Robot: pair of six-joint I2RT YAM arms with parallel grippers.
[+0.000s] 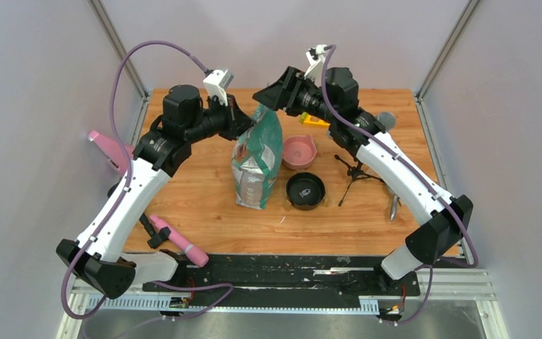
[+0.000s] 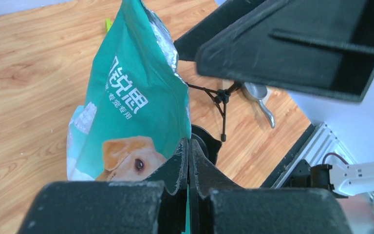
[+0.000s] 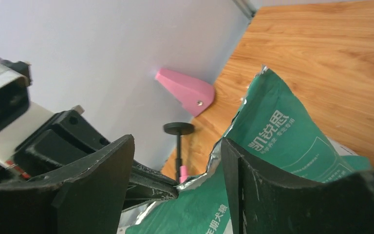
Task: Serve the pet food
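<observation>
The green-and-silver pet food bag [image 1: 254, 169] stands upright, a dog printed on it [image 2: 121, 102]. My left gripper is shut at the bag's upper edge; whether film is pinched between its tips is hard to see. My right gripper is open over the bag's crimped top, its fingers spread either side of the edge. A black bowl [image 1: 305, 189] sits right of the bag, with a pink bowl [image 1: 298, 150] behind it.
A black tripod stand [image 1: 355, 169] and a metal scoop [image 2: 255, 92] lie at the right. A pink cylinder and a pink wedge-shaped thing [image 1: 190, 247] are at the left. A yellow item [image 1: 314, 120] sits at the back.
</observation>
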